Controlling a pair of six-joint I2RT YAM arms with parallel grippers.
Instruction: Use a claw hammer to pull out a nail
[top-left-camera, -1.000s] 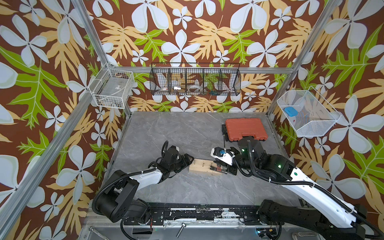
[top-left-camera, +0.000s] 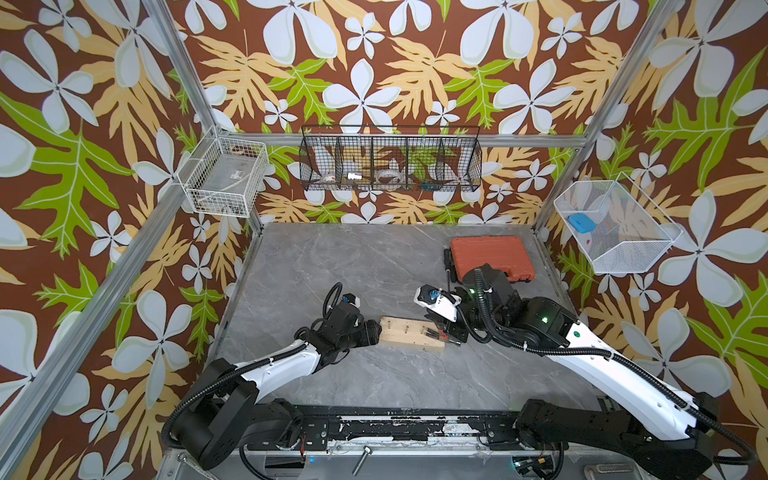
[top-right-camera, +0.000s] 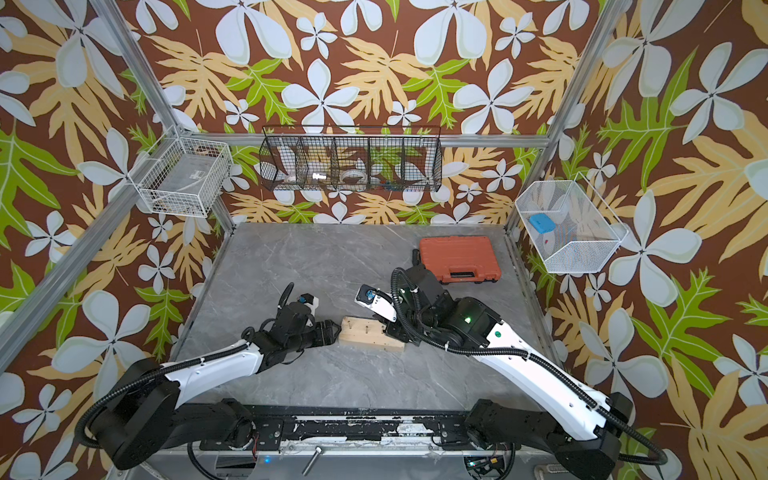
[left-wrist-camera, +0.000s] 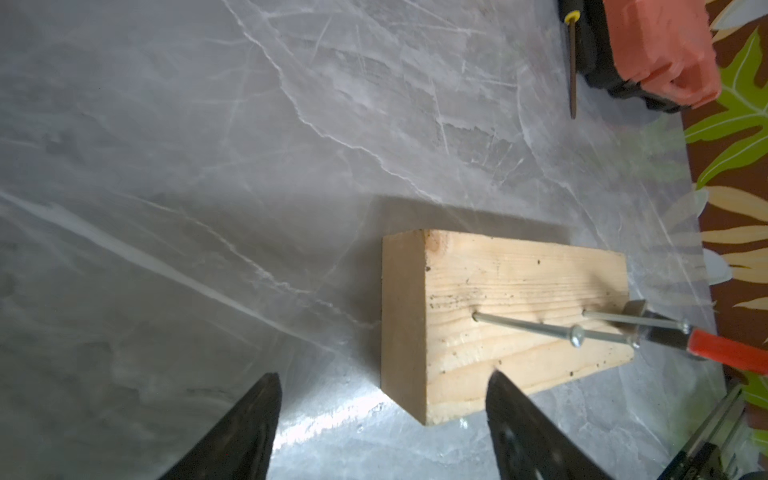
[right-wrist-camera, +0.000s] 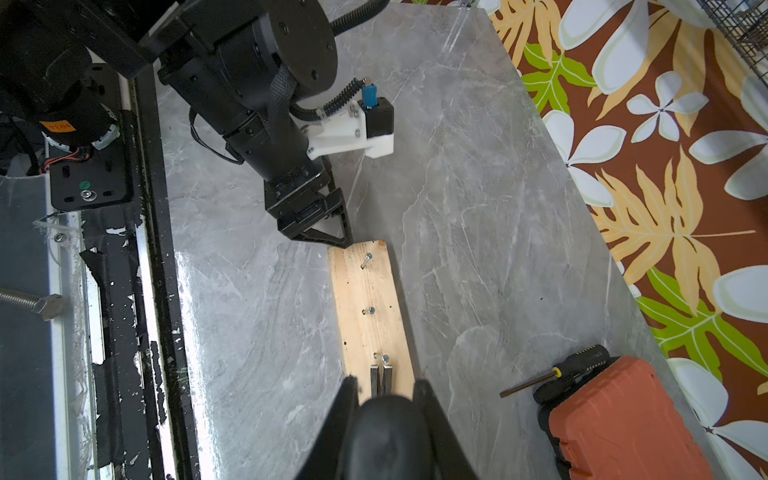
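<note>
A pale wooden block (left-wrist-camera: 496, 280) lies on the grey table, with several nails standing in its top; the nearest nail (left-wrist-camera: 528, 325) leans in the left wrist view. My right gripper is shut on the claw hammer, whose black handle end (right-wrist-camera: 388, 444) fills the space between its fingers. The hammer's red part (left-wrist-camera: 724, 352) and metal head (left-wrist-camera: 634, 310) show over the block's right end. Its two claw prongs (right-wrist-camera: 374, 382) point at the rightmost nail (right-wrist-camera: 385, 359); contact cannot be judged. Beside the block's left end, my left gripper is open and empty.
Behind the block on the right are an orange-red case (top-left-camera: 492, 258) and a screwdriver (right-wrist-camera: 564, 372). Wire baskets (top-left-camera: 390, 162) hang on the back and side walls. Bare table surrounds the block to the front and rear.
The left gripper has moved a little toward the block's front left end. My right arm has shifted slightly left, still holding the hammer. The block looks unmoved.
</note>
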